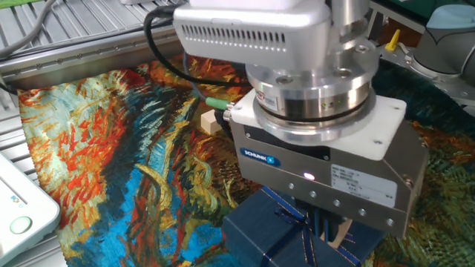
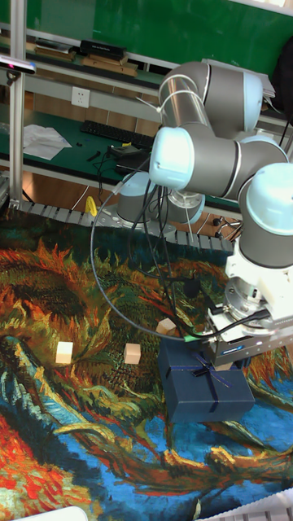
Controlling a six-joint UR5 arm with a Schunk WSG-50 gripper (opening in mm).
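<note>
A dark blue gift box with a ribbon bow sits on the patterned cloth; exterior view 3 shows its front whole. Over its top hangs my gripper, low, with dark fingers beside the bow. A light wooden piece shows right behind the fingers at the box top, mostly covered by the gripper body. Whether the fingers are open or shut on that piece is hidden. In exterior view 3 the gripper body covers the fingers.
A pale cube and a wooden cube lie on the cloth left of the box. Another wooden block lies close behind it. Loose cables loop near the arm. A white device stands at the left.
</note>
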